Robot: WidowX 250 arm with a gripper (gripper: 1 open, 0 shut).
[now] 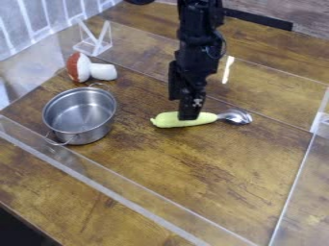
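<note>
My black gripper (188, 96) hangs over the middle of the wooden table, its open fingers just above and behind a pale yellow-green elongated object (180, 119), perhaps a toy vegetable. Beside that object, to the right, lies a silver spoon (234, 117). A steel pot (80, 113) stands at the left. I cannot tell whether the fingers touch anything.
A red-and-white object (77, 67) and a white piece (103, 71) lie at the back left, near a small white rack (92, 40). A white streak of light shines just right of the arm. The front and right of the table are clear.
</note>
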